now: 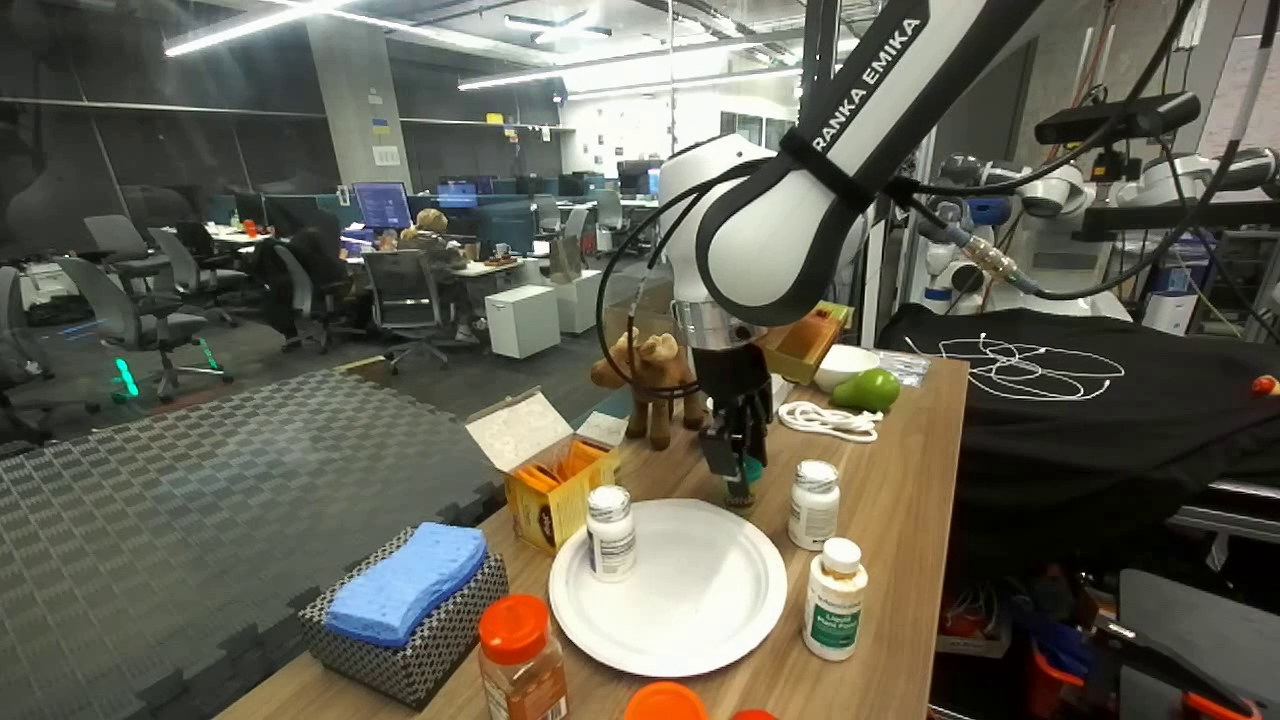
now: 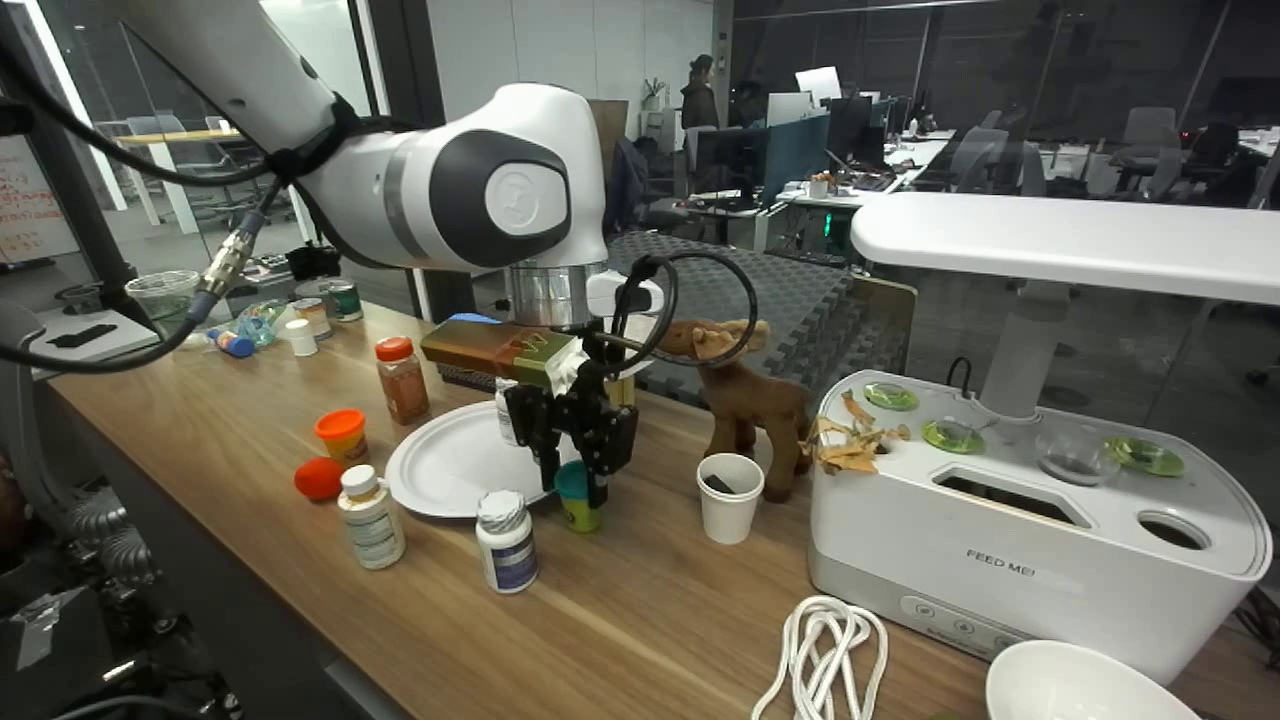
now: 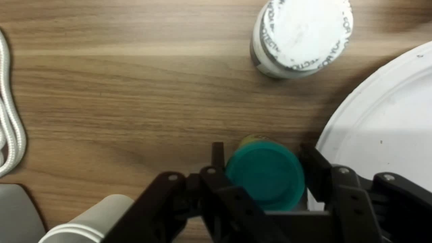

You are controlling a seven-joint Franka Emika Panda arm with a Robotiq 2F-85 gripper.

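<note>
A small tub with a teal lid [image 3: 265, 176] and a yellow-green body stands on the table beside the white plate [image 3: 388, 121]. My gripper [image 2: 579, 480] is lowered around this tub [image 2: 579, 494], one finger on each side of it. In the wrist view the fingers [image 3: 217, 156] flank the lid, with a narrow gap showing at the left one. The fingers are part open, and whether either finger touches the tub is hard to tell. From exterior view 1, the gripper hides most of the tub, leaving a teal sliver [image 1: 753, 469].
On the plate stands a white bottle [image 1: 611, 534]. Another white bottle [image 2: 506, 542] is close to the tub, and a paper cup [image 2: 729, 498] is on its other side. A white cord [image 2: 828, 660], plush moose [image 2: 756, 402] and white planter [image 2: 1032, 528] lie farther off.
</note>
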